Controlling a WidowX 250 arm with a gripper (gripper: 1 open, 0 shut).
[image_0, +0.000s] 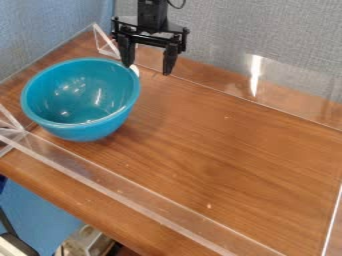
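Note:
My black gripper (147, 58) is high at the back of the table, behind and right of a teal bowl (80, 98), its two fingers spread wide open with nothing seen between them. The bowl sits upright on the left part of the wooden table. A small white thing (134, 70) shows just behind the bowl's rim, mostly hidden.
The wooden table (227, 165) is clear through its middle and right. Clear plastic edging (254, 80) runs along its borders. A grey padded wall stands behind, and some equipment lies below the near left edge.

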